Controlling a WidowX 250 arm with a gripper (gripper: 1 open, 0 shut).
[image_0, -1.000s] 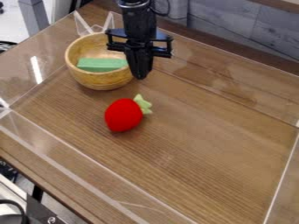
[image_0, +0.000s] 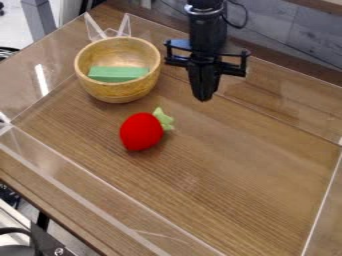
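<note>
My gripper (image_0: 206, 70) hangs over the back of the wooden table, just right of a yellow-tan bowl (image_0: 142, 53), shut with nothing visible between its fingers. Inside the bowl lies a green block (image_0: 118, 74). A red tomato-like object (image_0: 140, 131) with a pale green top rests on the table in front of the bowl.
The table (image_0: 241, 180) is clear across the right and front. A wall runs along the back right. At the lower left edge, a dark cable or fixture (image_0: 14, 232) shows beside the table.
My gripper has moved right, away from the bowl. The green block stays in the bowl, and the red object has not visibly moved.
</note>
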